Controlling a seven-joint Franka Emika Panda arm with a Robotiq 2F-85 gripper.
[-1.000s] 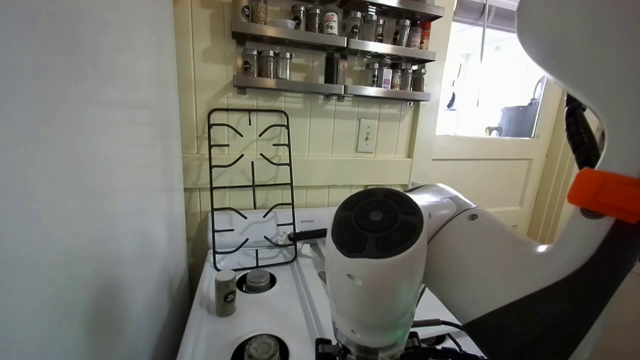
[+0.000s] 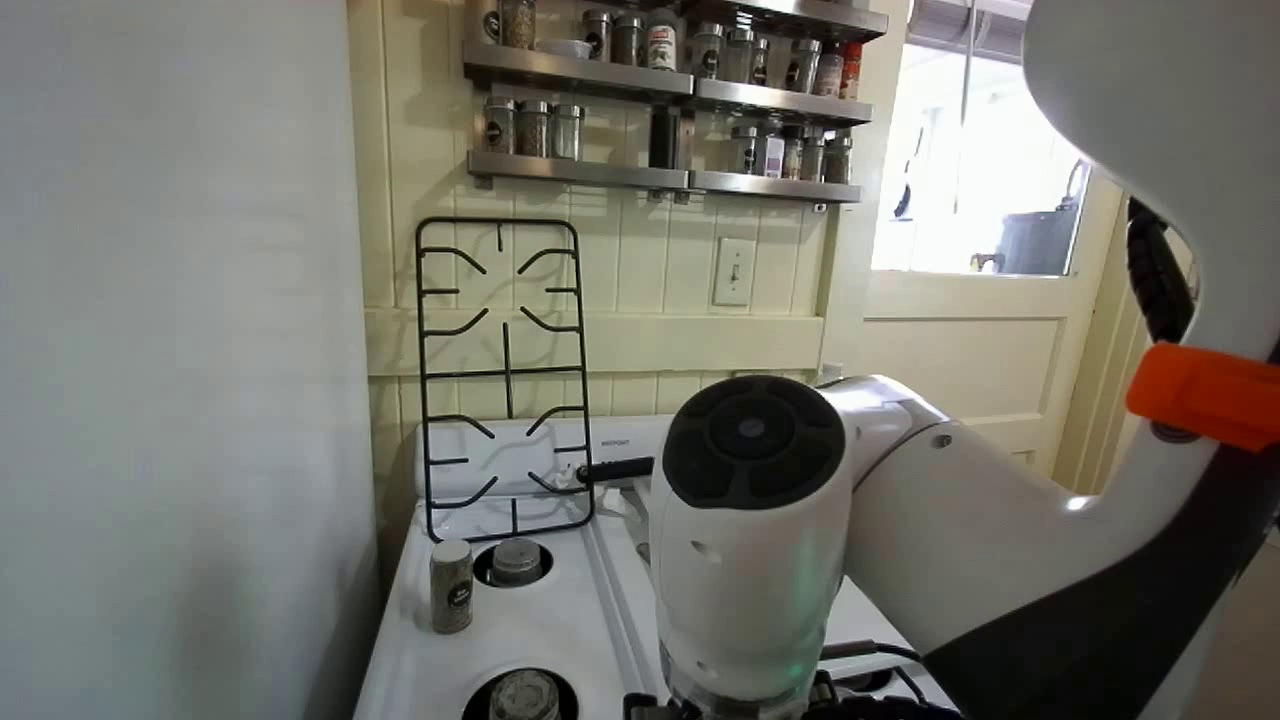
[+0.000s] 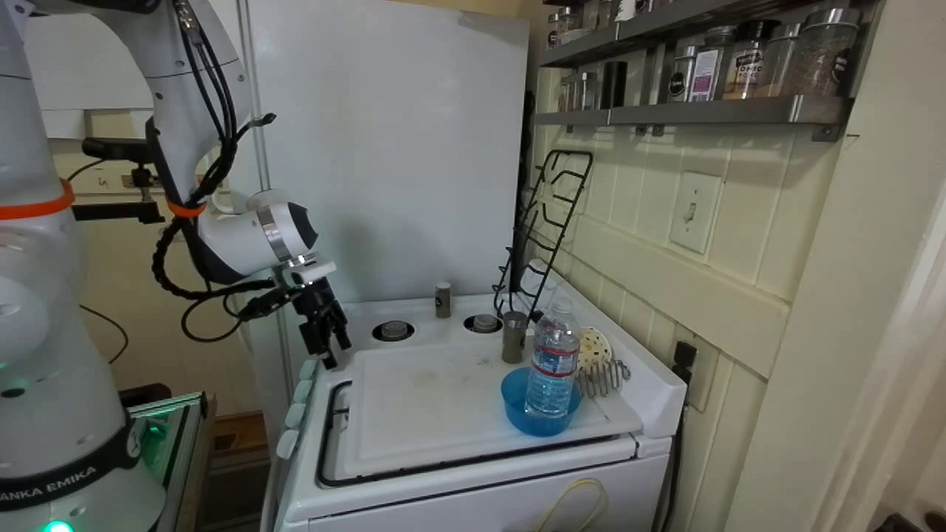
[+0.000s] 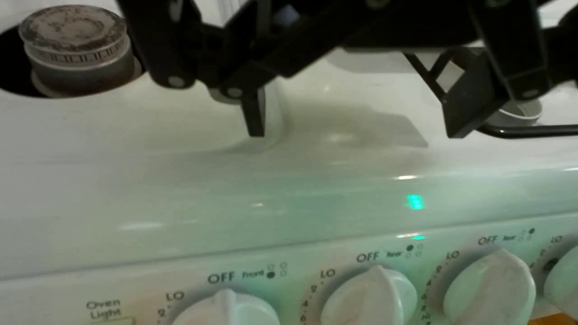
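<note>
My gripper hangs open over the front edge of the stove top (image 4: 179, 130), its two fingers wide apart and nothing between them. White control knobs (image 4: 368, 298) line the panel below it in the wrist view. From the side, the gripper (image 3: 332, 344) points down near the stove's front left, above the knobs (image 3: 301, 391). In exterior view 1 the arm's white wrist (image 2: 750, 588) hides much of the stove, and the fingers are out of sight. A spice jar (image 3: 443, 300) stands upright near the left burners; another jar (image 3: 514, 337) is farther back.
A water bottle (image 3: 551, 359) stands in a blue bowl (image 3: 516, 403) at the back, with a metal masher (image 3: 604, 377) beside it. A black grate (image 2: 504, 372) leans upright against the wall. The white cover (image 3: 417, 399) has clear room. Burners (image 3: 392, 331) stand exposed.
The arm has shifted very slightly in exterior view 1, its wrist end a little lower and to the left. The jar, grate and burners have stayed where they were.
</note>
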